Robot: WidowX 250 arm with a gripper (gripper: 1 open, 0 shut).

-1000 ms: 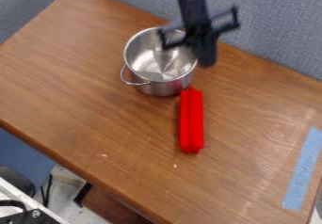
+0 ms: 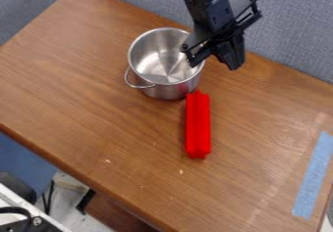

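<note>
My gripper (image 2: 212, 51) is at the top of the view, dark, hanging over the right rim of a steel pot (image 2: 156, 75) with wire handles. It looks shut, with nothing seen between its fingers; whether it touches the pot is unclear. A long red block (image 2: 198, 127) lies on the wooden table (image 2: 92, 138) just below the pot.
A pale blue strip (image 2: 311, 174) lies at the right side of the table. The left and lower middle of the table are clear. A grey padded wall (image 2: 286, 31) runs along the back. Cables show at the lower left corner.
The gripper has moved slightly right from over the pot, where it was blurred, to the pot's right rim. The pot and red block look unmoved.
</note>
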